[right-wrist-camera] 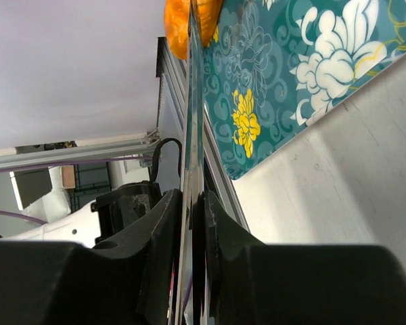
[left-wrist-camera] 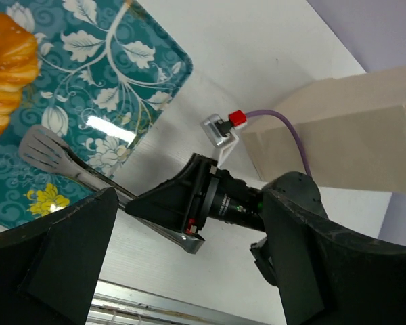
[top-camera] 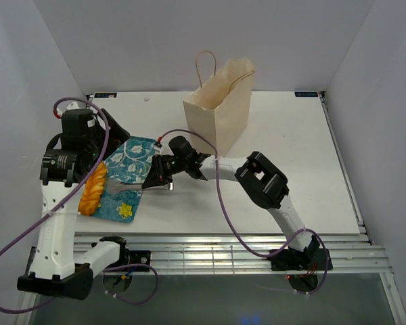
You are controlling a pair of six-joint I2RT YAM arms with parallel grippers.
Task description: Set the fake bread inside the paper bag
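The braided fake bread (top-camera: 93, 191) lies at the left of a teal floral board (top-camera: 130, 160). My right gripper (top-camera: 150, 181) is shut on metal tongs, whose slotted end is beside the bread; in the right wrist view the tongs run up to the bread (right-wrist-camera: 179, 24). My left gripper (top-camera: 111, 128) is open, raised over the board's back left, with nothing visible between its fingers. The cream paper bag (top-camera: 216, 122) stands upright and open behind my right arm.
The white table (top-camera: 298, 162) is clear on the right and at the back left. A metal rail (top-camera: 196, 254) runs along the front edge.
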